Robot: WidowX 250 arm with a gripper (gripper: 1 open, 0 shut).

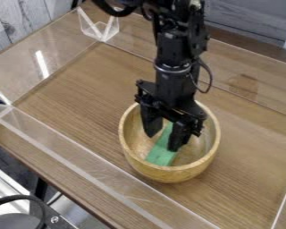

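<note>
A tan round bowl (196, 170) sits on the wooden table, holding a green object (161, 154). My black gripper (170, 127) reaches down into the bowl over the green object, its fingers partly hiding it. Whether the fingers touch it or are closed on it cannot be told.
The wooden table (74, 107) is clear to the left and right of the bowl. A small clear plastic piece (100, 27) stands at the back left. Black cables (21, 219) lie at the lower left.
</note>
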